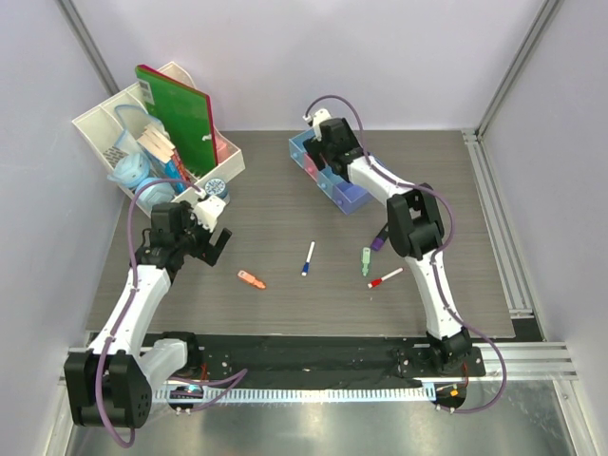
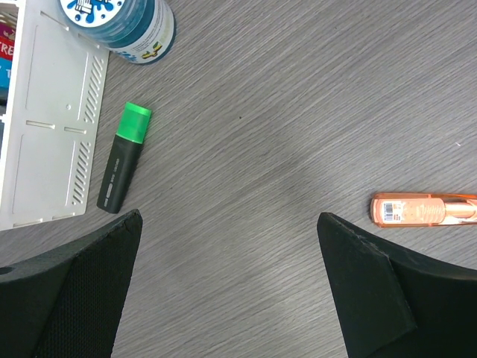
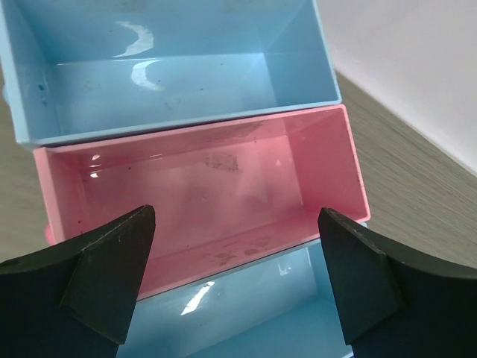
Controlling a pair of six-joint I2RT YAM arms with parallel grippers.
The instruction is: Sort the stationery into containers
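Observation:
My right gripper [image 1: 316,147] stands open over a row of small bins; in the right wrist view a pink bin [image 3: 201,186] lies between blue bins [image 3: 156,82]. My left gripper [image 1: 215,245] is open above bare table, near an orange highlighter [image 1: 251,279] [image 2: 423,209] and a black-and-green highlighter [image 2: 124,158]. Across the table lie a blue-capped marker [image 1: 309,259], a green highlighter [image 1: 366,262], a red-capped marker [image 1: 385,277] and a purple highlighter [image 1: 378,241], partly hidden by the right arm.
A white organizer [image 1: 100,128] with a green board and supplies fills the back left. A round jar [image 1: 217,187] [image 2: 141,41] stands beside it. The front middle and right edge of the table are mostly clear.

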